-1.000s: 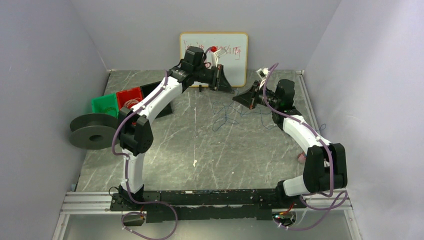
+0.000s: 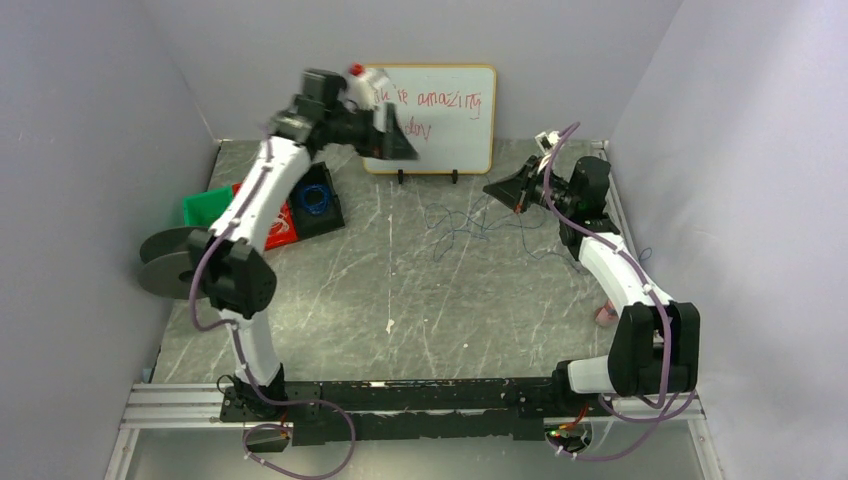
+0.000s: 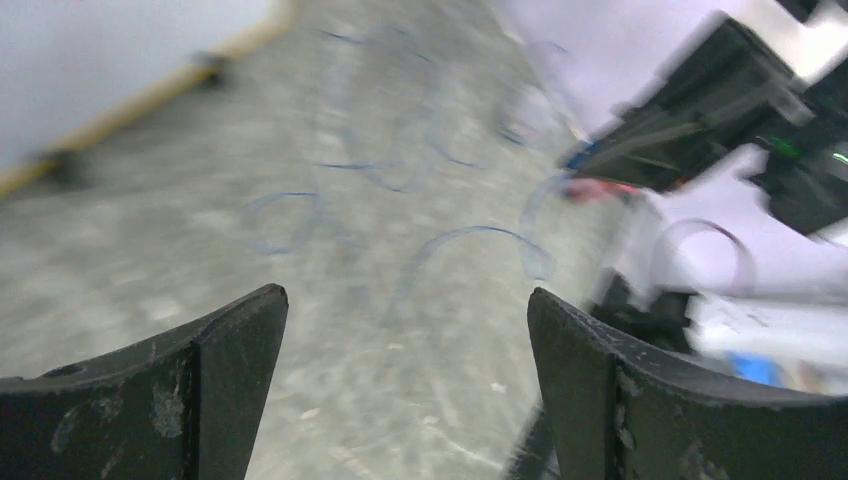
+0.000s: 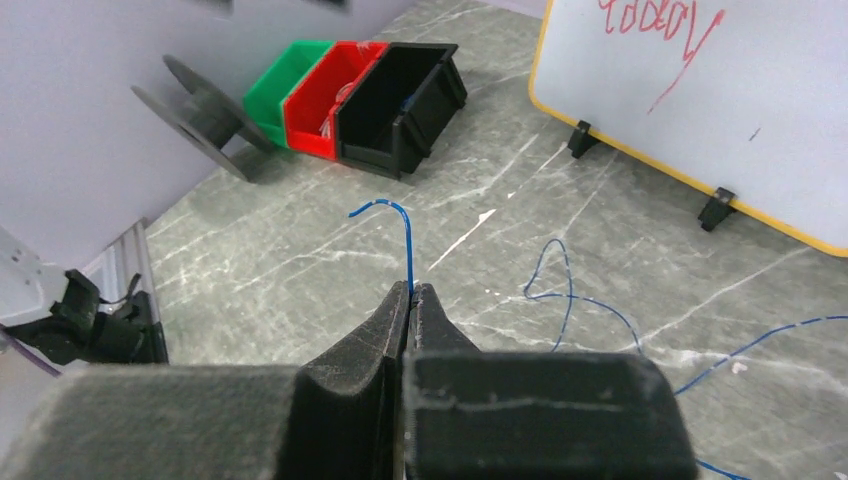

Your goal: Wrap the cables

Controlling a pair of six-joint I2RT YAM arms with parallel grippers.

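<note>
A thin blue cable (image 2: pixel 452 232) lies in loose bends on the grey table under my right gripper (image 2: pixel 487 190). In the right wrist view that gripper is shut on the cable, whose short hooked end (image 4: pixel 400 212) sticks up past the fingertips. More of the blue cable (image 4: pixel 600 303) trails over the table there. My left gripper stands open in its own blurred view, with nothing between its fingers. From above, the left gripper (image 2: pixel 408 152) is in front of the whiteboard, well left of the right one.
At the left stand a green bin (image 2: pixel 206 206), a red bin (image 2: pixel 281 232) with cable and a black bin (image 2: pixel 328 222) holding a blue coil (image 2: pixel 314 199). Beside them is a grey spool (image 2: pixel 165 262). A whiteboard (image 2: pixel 450 120) stands at the back. The table's middle front is clear.
My left gripper has swung left, away from the right one, fast enough to blur. The right gripper has shifted slightly to the right. The black bin's blue coil has come into view.
</note>
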